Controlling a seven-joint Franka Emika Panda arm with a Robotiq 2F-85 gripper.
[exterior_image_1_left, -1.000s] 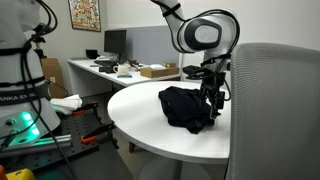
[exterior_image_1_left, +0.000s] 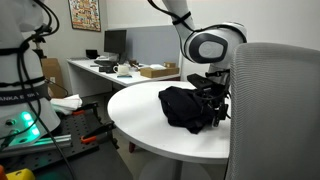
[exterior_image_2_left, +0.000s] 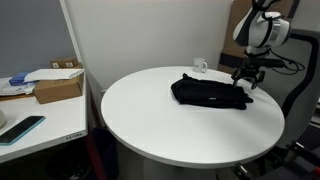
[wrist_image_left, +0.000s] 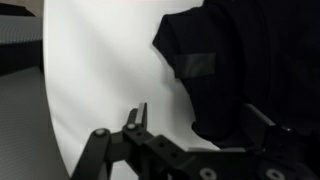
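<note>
A black cloth (exterior_image_1_left: 188, 108), bunched and dark almost all over, lies on the white round table (exterior_image_2_left: 150, 117). In the wrist view the cloth (wrist_image_left: 225, 60) fills the upper right, and a small greyish patch shows near its folded corner. My gripper is open, its fingers spread at the lower part of that view, one over bare table and the other over the cloth. Seen from the second exterior view, the gripper (exterior_image_2_left: 248, 76) is low at the cloth's far right end. Whether a finger touches the fabric I cannot tell.
A grey chair back (exterior_image_1_left: 270, 110) stands close to the table's right side. A white mug (exterior_image_2_left: 199, 65) is near the table's far edge. Boxes (exterior_image_2_left: 59, 89) and a phone (exterior_image_2_left: 22, 130) lie on a separate desk. The table's front and left are bare.
The arm's head has shifted a little to the right and down in the first exterior view. The cloth looks much the same.
</note>
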